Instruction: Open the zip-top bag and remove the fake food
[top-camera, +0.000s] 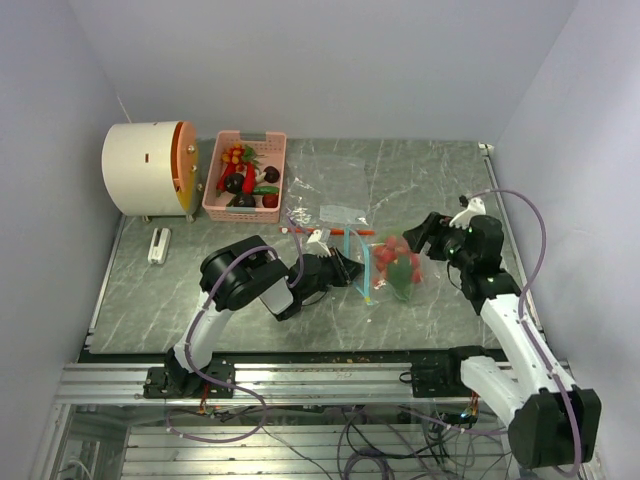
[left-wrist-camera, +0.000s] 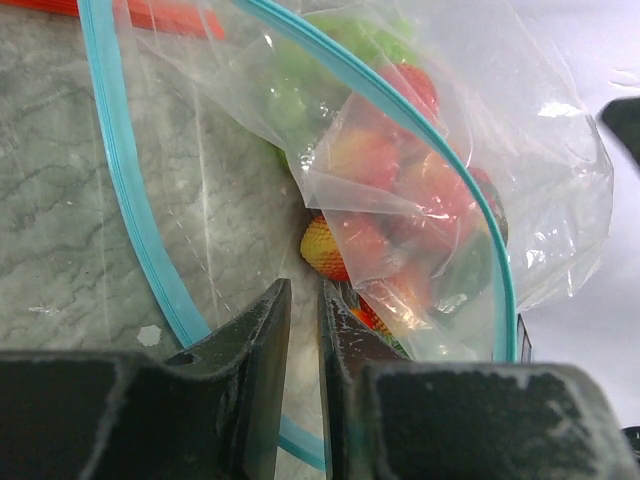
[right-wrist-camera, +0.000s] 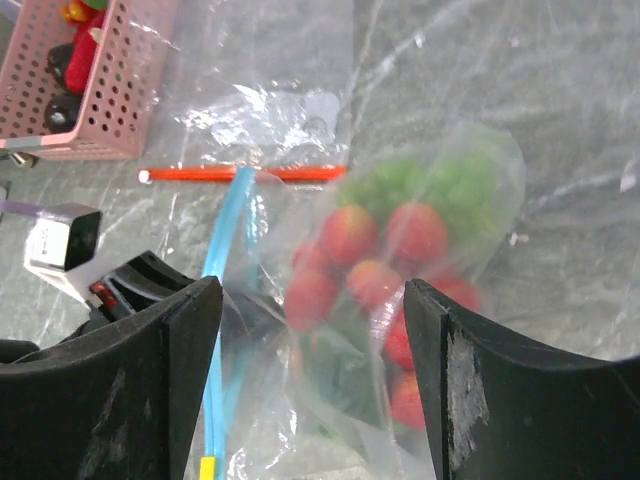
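The clear zip top bag (top-camera: 377, 300) lies on the table with red strawberry-like fake food (right-wrist-camera: 415, 232) and green pieces (right-wrist-camera: 468, 185) inside. Its blue zip strips (left-wrist-camera: 128, 185) stand apart in the left wrist view, leaving a gap at the mouth where a yellow-red piece (left-wrist-camera: 322, 248) shows. At the mouth's left side, my left gripper is closed on the bag's edge; the plastic between its fingers is hard to make out. Over the food side of the bag, my right gripper is open, with the bag below its fingers.
A red-orange stick (top-camera: 326, 231) and another clear bag (top-camera: 328, 185) lie behind. The pink basket (top-camera: 246, 214) of fake vegetables stands at back left, beside a white and orange drum (top-camera: 150, 168). Bare table (top-camera: 445, 180) shows at back right.
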